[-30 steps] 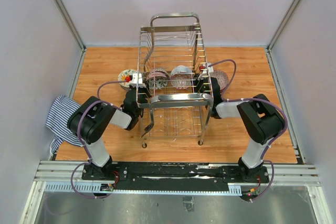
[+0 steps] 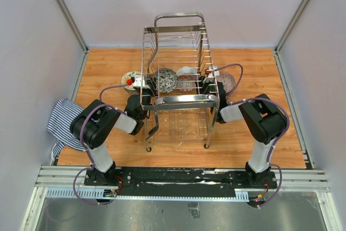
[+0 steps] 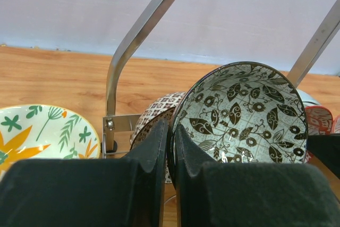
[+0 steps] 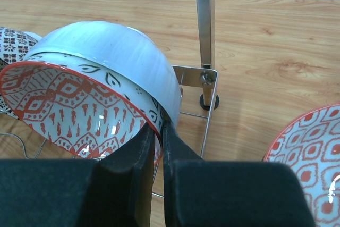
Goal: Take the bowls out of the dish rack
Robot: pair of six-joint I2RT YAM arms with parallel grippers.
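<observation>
In the lower tier of the metal dish rack [image 2: 186,99] stand several bowls on edge. My left gripper is shut on the rim of a black-and-white leaf-patterned bowl [image 3: 241,112], whose inside faces the left wrist camera. Behind it another brown-patterned bowl [image 3: 159,110] shows in part. My right gripper is shut on the rim of a red-patterned bowl [image 4: 79,107]. Close against that one's back leans a plain white-blue bowl [image 4: 114,46]. Both grippers reach into the rack from its two sides, only partly covered by its bars in the top view.
On the table left of the rack lies a floral bowl [image 3: 48,134]; to the right lies a red-patterned one [image 4: 313,163]. Rack posts [image 4: 205,25] stand close to both grippers. A striped cloth [image 2: 65,123] lies at the left edge. The table's front right is clear.
The leaf-patterned bowl in the left gripper has tipped, so more of its patterned inside faces up in the top view. The left arm shifted slightly; the right arm's elbow has moved to the left.
</observation>
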